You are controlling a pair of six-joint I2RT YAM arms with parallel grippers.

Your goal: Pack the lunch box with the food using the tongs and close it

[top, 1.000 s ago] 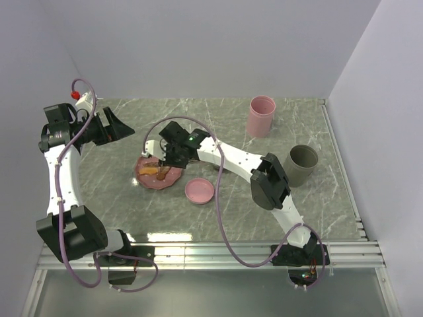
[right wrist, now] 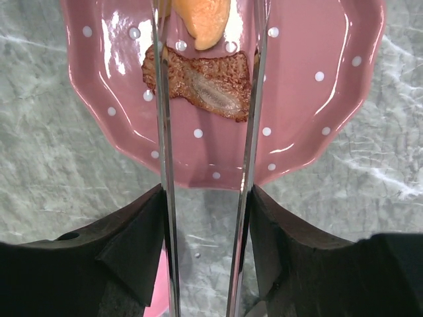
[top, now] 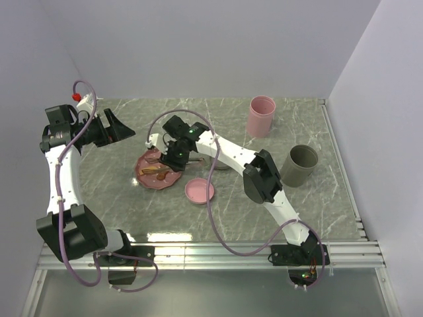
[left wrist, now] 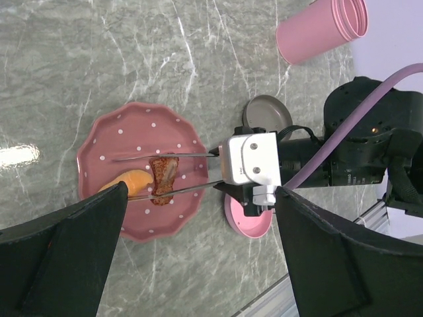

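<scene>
My right gripper [top: 173, 160] is over the scalloped pink plate [left wrist: 109, 155], its long metal tongs open [right wrist: 208, 79], one either side of a browned piece of meat [right wrist: 208, 89]; whether they touch it I cannot tell. An orange food piece [right wrist: 203, 16] lies beside the meat on the plate. My left gripper [top: 114, 129] is raised at the upper left, open and empty, looking down on the plate in its wrist view.
A small pink dish [top: 199, 190] sits right of the plate, a grey dish [left wrist: 267, 111] behind it under the right arm. A pink cup [top: 260, 119] and a grey cup [top: 299, 165] stand to the right. The front left is clear.
My right arm and gripper have shifted slightly to the back, with the elbow also moving to the left. The left arm is almost still.
</scene>
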